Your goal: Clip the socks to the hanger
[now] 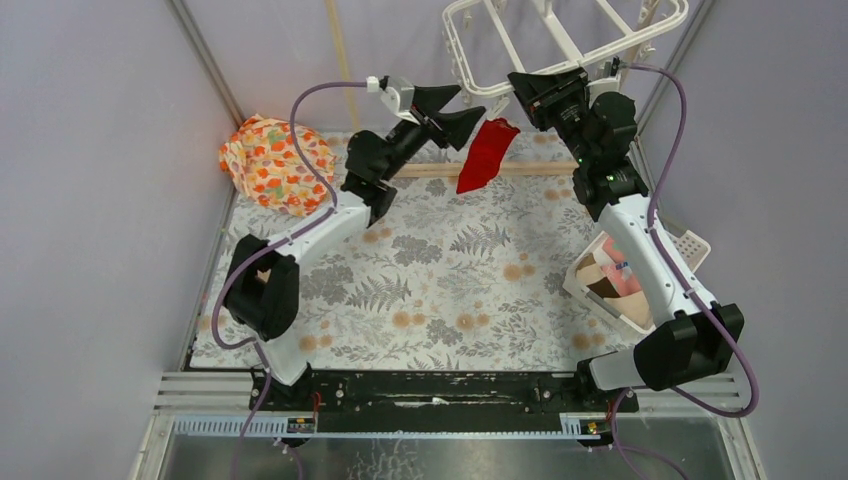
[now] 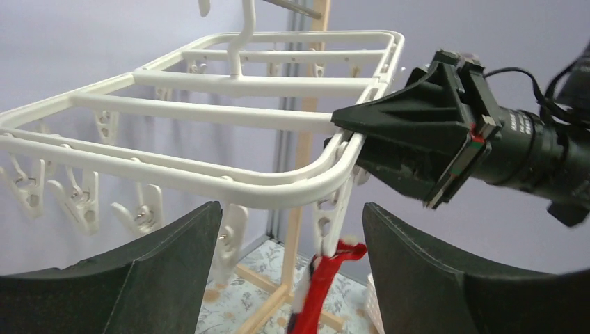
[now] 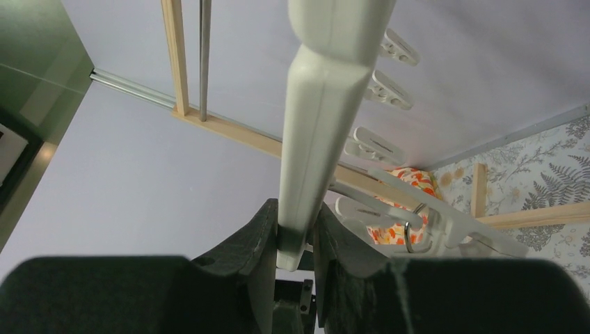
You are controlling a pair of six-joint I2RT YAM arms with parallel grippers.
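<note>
A red sock point(image 1: 485, 158) hangs from a white clip point(image 2: 327, 229) at the front corner of the white hanger point(image 2: 264, 193). My right gripper point(image 1: 540, 85) is shut on the hanger's rail, which runs between its fingers in the right wrist view. My left gripper point(image 1: 462, 110) stands open just left of the sock's top; in the left wrist view its fingers are either side of the sock and clip, not touching them.
Several empty clips point(image 2: 83, 202) hang along the rail. A basket point(image 1: 580, 290) with socks sits at the lower right, an orange patterned cloth point(image 1: 270, 165) at the back left. The middle of the floor is clear.
</note>
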